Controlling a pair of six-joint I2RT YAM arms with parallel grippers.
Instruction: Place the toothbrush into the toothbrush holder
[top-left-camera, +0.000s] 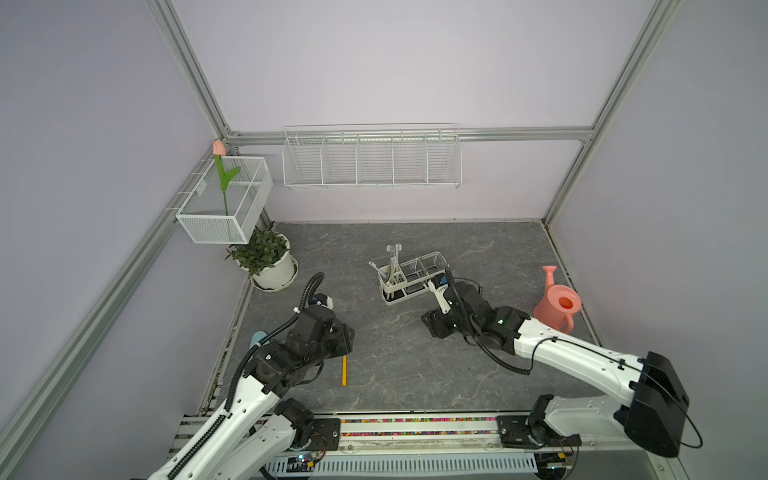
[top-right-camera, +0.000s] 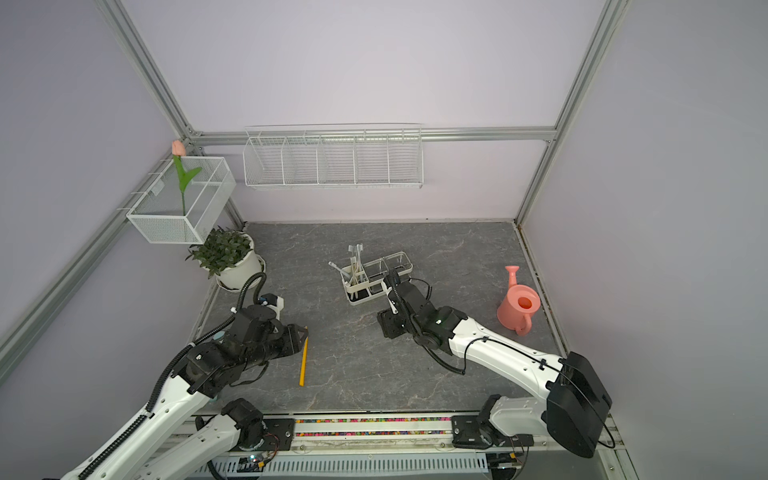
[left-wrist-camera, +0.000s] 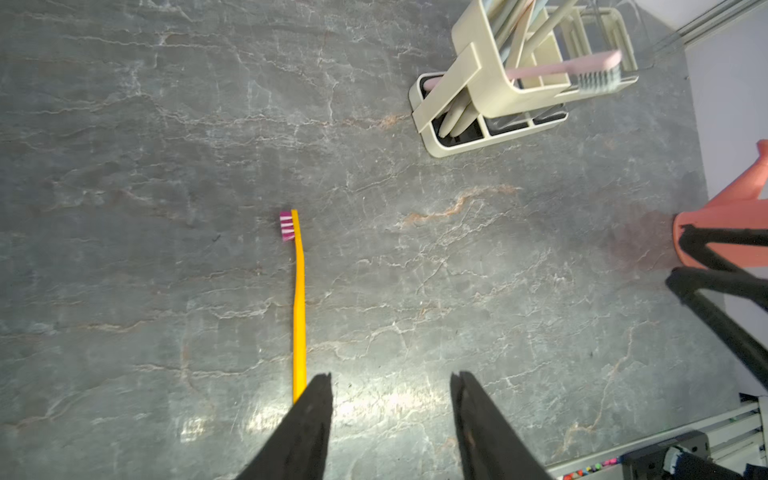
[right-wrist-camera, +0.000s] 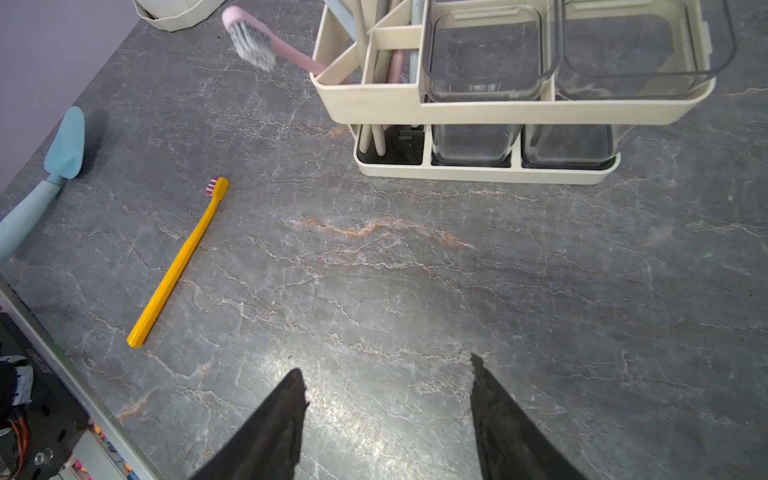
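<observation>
A yellow toothbrush (left-wrist-camera: 299, 308) with purple-and-white bristles lies flat on the grey table, apart from both grippers' fingers. The right wrist view also shows the whole toothbrush (right-wrist-camera: 177, 264); from the top left, the left gripper hides its head end. My left gripper hangs above the table, fingers apart and empty, the brush's handle end passing behind its left finger. The cream holder (right-wrist-camera: 496, 112) stands on the table with several brushes in its left section, one of them pink (right-wrist-camera: 288, 53). My right gripper is open and empty, in front of the holder.
A pink watering can (top-left-camera: 557, 308) stands at the right, a potted plant (top-left-camera: 274, 268) at the back left. A blue trowel (right-wrist-camera: 65, 148) lies by the left wall. Clear table lies between the arms.
</observation>
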